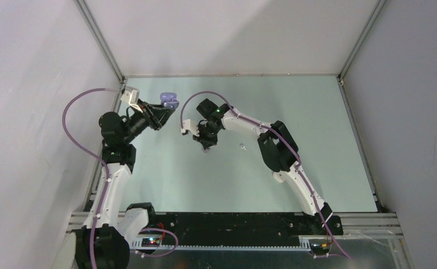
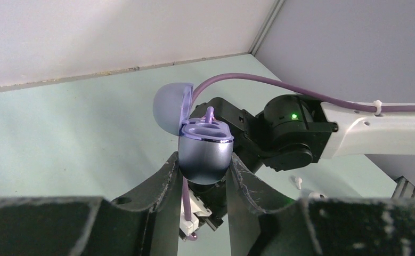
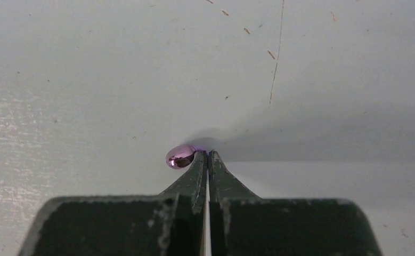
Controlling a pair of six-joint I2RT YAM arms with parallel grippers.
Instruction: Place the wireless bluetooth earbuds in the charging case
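A lilac charging case (image 2: 205,160) with its lid raised is held up off the table, and my left gripper is shut on its body. Its open cavities face upward. From above, the case (image 1: 169,100) shows at the left arm's tip. My right gripper is low over the table, its fingertips closed together at the thin loop of a shiny pink-purple earbud (image 3: 181,156). One rounded end sticks out to the left; the rest is hidden by the fingers. A second small light piece, apparently the other earbud (image 1: 243,147), lies on the table to the right.
The pale table (image 1: 317,140) is mostly bare. A white rounded item (image 1: 277,177) shows beside the right forearm; I cannot tell what it is. The right arm (image 2: 295,128) stands behind the case in the left wrist view. Walls bound the table at the back and sides.
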